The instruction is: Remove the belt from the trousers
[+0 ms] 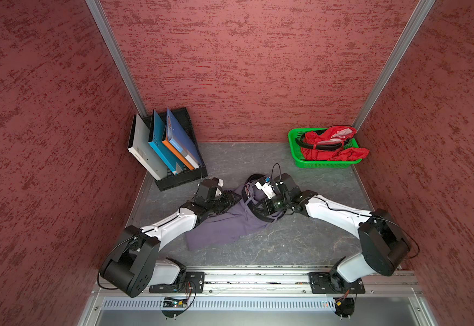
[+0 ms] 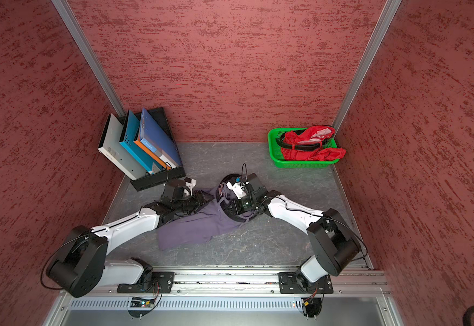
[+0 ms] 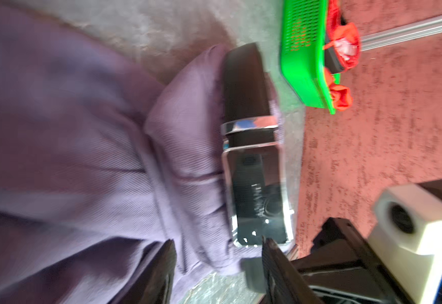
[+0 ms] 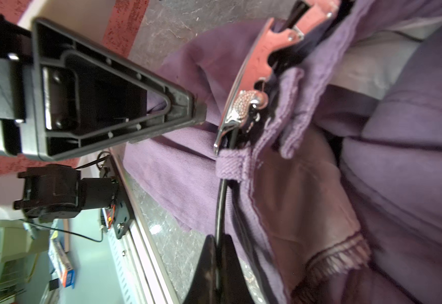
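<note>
Purple trousers [image 1: 220, 231] lie crumpled on the grey table, one leg towards the front left. In the left wrist view, the black belt [image 3: 246, 81] with its shiny rectangular buckle [image 3: 259, 197] lies along the waistband. My left gripper has its fingers apart close to the buckle's lower end; trouser cloth shows beyond them. From the right wrist view, the belt runs edge-on through a belt loop [image 4: 233, 164] and down between the tips of my right gripper, which is shut on it. The buckle's back is beside my left gripper's finger [image 4: 180, 109].
A green basket [image 1: 329, 164] with red cloth and a black strap stands at the back right. Binders [image 1: 177, 141] fill a black rack [image 1: 182, 180] at the back left. Free table lies behind the trousers and at the front right.
</note>
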